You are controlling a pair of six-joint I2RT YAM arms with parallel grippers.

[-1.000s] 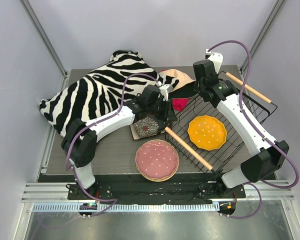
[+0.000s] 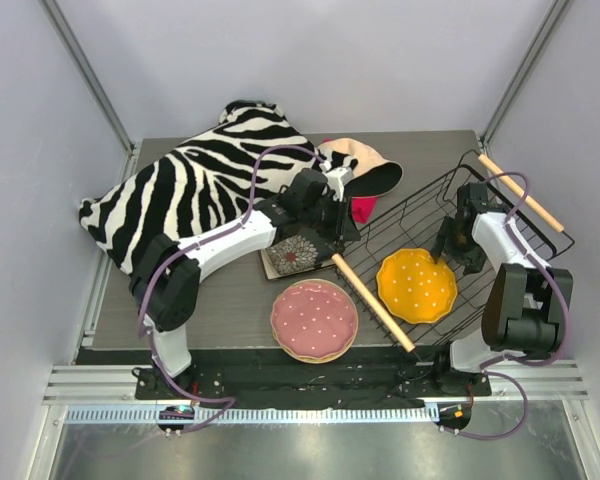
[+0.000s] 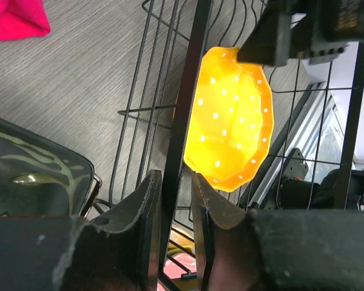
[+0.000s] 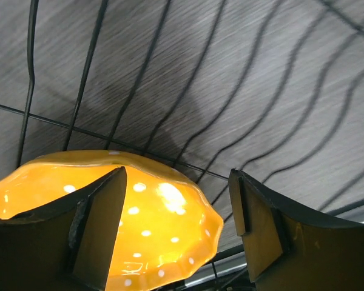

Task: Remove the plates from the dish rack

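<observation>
The yellow plate with white dots (image 2: 416, 286) lies in the black wire dish rack (image 2: 392, 228). My right gripper is open at the plate's edge. One finger (image 4: 103, 212) overlaps the yellow surface in the right wrist view, the other is past its rim; whether they touch it cannot be told. My left gripper is shut on the rack, its fingers astride the dark rail (image 3: 185, 115) near the wooden handle (image 2: 375, 308). A pink dotted plate (image 2: 314, 320) lies on the table to the left of the rack.
Beside the rack, under my left arm, sits a dark flower-patterned dish (image 2: 294, 256). A zebra-striped cloth (image 2: 210, 170), a cap (image 2: 365, 165) and a red cloth (image 2: 363, 208) fill the back. Bare table (image 2: 215, 320) lies left of the pink plate.
My right gripper has moved right to the yellow plate. The rack has shifted slightly right and forward; the left gripper stays at its rail.
</observation>
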